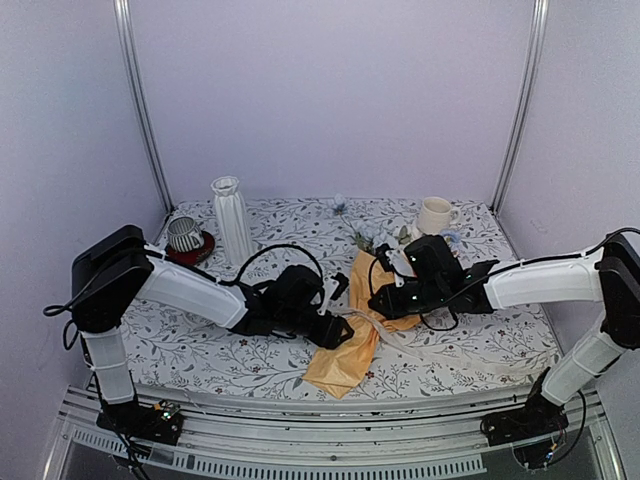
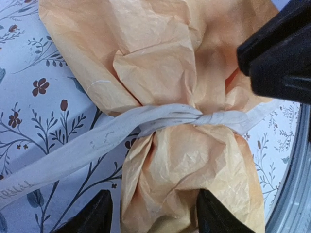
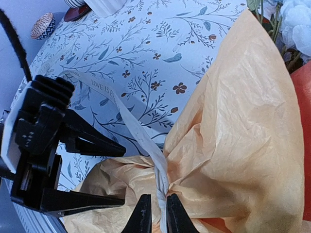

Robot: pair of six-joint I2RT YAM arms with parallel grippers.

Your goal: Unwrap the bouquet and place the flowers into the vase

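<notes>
An orange paper flower wrap [image 1: 340, 365] lies on the floral mat, tied round with a white ribbon [image 2: 68, 155]. Pale flowers [image 3: 294, 26] stick out of its top at the back. My left gripper is open over the lower part of the wrap, beside the ribbon. My right gripper is over the knot, its two fingertips apart on either side of the ribbon. The tall white vase [image 1: 233, 225] stands upright at the back left.
A striped cup [image 1: 185, 235] on a red saucer is left of the vase. A cream mug [image 1: 436, 217] stands at the back right.
</notes>
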